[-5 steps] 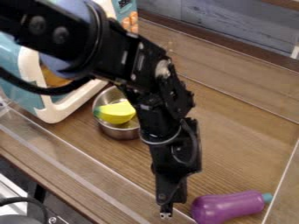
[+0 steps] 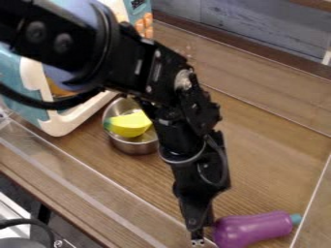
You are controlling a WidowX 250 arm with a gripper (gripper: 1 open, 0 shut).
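Note:
The black gripper points down at the wooden table's front, its fingertips low by the surface, just left of a purple eggplant. It looks shut, with nothing visible between its fingers. A steel bowl holding a yellow object with a green tip sits behind the arm on the left, partly hidden by it.
A light blue and white toy appliance stands at the back left, partly behind the arm. The table is clear at the back right. A black cable and white object lie at the lower left, past the table edge.
The gripper has moved slightly right, closer to the eggplant. The bowl and eggplant look unmoved.

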